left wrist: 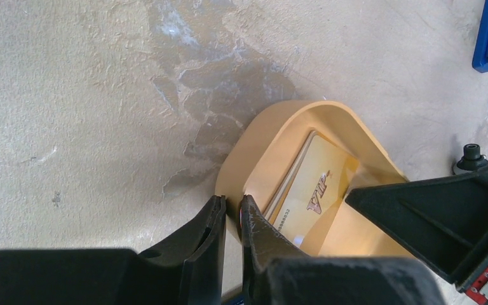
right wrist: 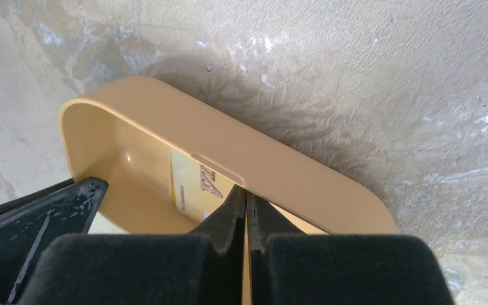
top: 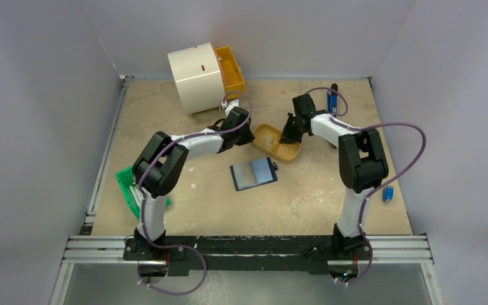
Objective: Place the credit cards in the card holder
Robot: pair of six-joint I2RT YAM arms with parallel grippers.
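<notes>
A pale gold card [left wrist: 312, 184] lies inside the tan oval tray [top: 290, 159], with another card's edge showing beneath it. My left gripper is shut on the tray's wall, one finger inside and one outside. Over the tray's interior, my right gripper is shut, its tips close together by the opposite rim and partly covering the card [right wrist: 192, 185]. Nothing shows between those tips; whether they touch the card or the wall I cannot tell. A flat dark-blue holder [top: 254, 174], apparently the card holder, lies open in front of the tray.
A white rounded cabinet [top: 197, 78] with an orange drawer [top: 230, 71] stands at the back. A green basket [top: 126, 182] sits at left, partly behind the left arm. Blue objects [top: 387, 194] lie along the right side. The front middle is clear.
</notes>
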